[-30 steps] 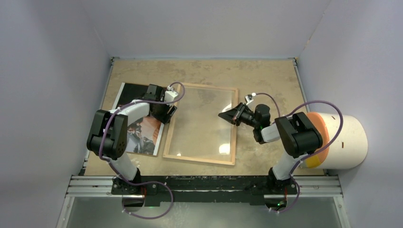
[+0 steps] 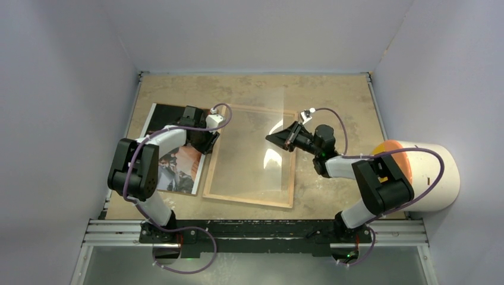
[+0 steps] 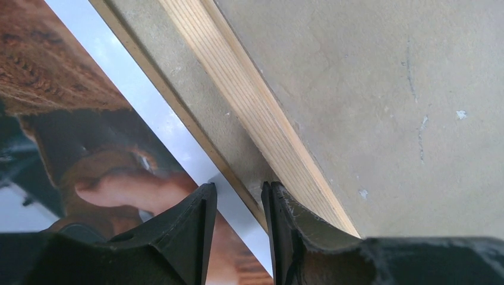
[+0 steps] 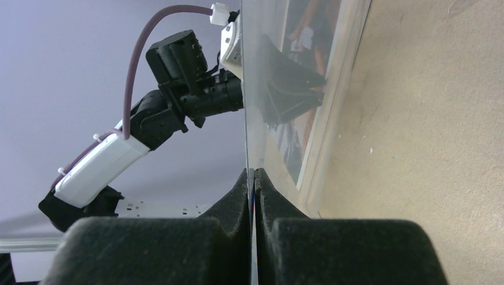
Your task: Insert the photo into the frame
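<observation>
The photo (image 2: 179, 175), white-bordered, lies flat on the left. Beside it is the light wooden frame (image 2: 249, 200), around bare tabletop. A clear sheet (image 2: 261, 122) stands tilted over the frame, its right side raised; my right gripper (image 2: 269, 138) is shut on its edge. In the right wrist view the sheet (image 4: 255, 77) runs edge-on into the closed fingertips. My left gripper has its fingers a little apart, one over the photo's white border (image 3: 178, 139), the other beside the frame's bar (image 3: 255, 107). Nothing shows clamped between them.
A thin brown strip (image 3: 160, 77) runs along under the photo's border. At the right, a white cylindrical container (image 2: 434, 175) with an orange rim lies on its side by the right arm. The tabletop behind the frame (image 2: 333, 92) is clear.
The clear sheet has risen on its right side from lying over the frame, my right gripper moving left with its edge. My left gripper's fingers have drawn closer together, its arm nearly still.
</observation>
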